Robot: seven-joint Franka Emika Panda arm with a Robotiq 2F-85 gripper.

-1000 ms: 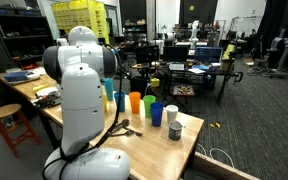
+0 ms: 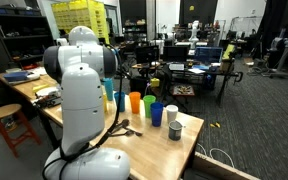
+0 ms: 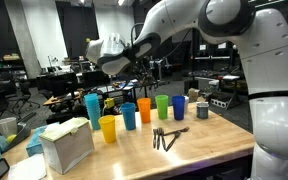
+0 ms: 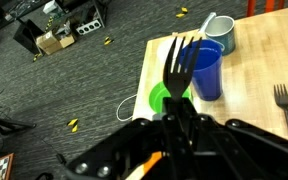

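In the wrist view a dark fork (image 4: 181,62) stands out from my gripper, tines pointing away from the fingers, which are shut on its handle. Below the fork, apart from it as far as I can judge, are a blue cup (image 4: 210,76) and a green cup (image 4: 158,98). Another fork (image 4: 282,97) lies on the wooden table. More cutlery (image 3: 165,138) rests near the table's middle in the second exterior view. The gripper's fingertips are too small or hidden to make out in the exterior views.
A row of cups runs along the table, including an orange cup (image 3: 144,110), a yellow cup (image 3: 108,128) and a metal mug (image 3: 202,111). A whitish box (image 3: 68,147) stands at the left. The table front (image 2: 159,155) is largely bare. Grey floor lies beyond the edge.
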